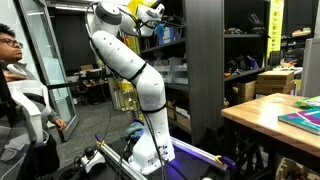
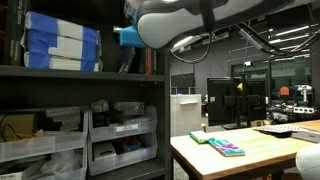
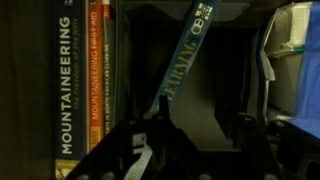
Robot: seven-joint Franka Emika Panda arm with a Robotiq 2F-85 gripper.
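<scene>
In the wrist view, my gripper is dark and blurred at the bottom edge, its fingers standing apart. A slim blue book marked "LEARNING" (image 3: 183, 55) leans diagonally just ahead, its top toward the right. Its lower end passes behind the left finger (image 3: 155, 125), and I cannot tell if they touch. Upright on the left stand a dark blue "MOUNTAINEERING" book (image 3: 66, 75) and an orange-red "MOUNTAINEERING FIRST AID" book (image 3: 95, 75). The arm (image 1: 150, 90) reaches up to the top shelf in exterior view 1, where the fingers are too small to judge.
A dark gap (image 3: 225, 75) lies right of the leaning book, bounded by pale items (image 3: 288, 55) at the far right. Grey bins (image 2: 125, 150) fill lower shelves. A wooden table (image 1: 260, 115) carries a colourful flat item (image 2: 226, 147).
</scene>
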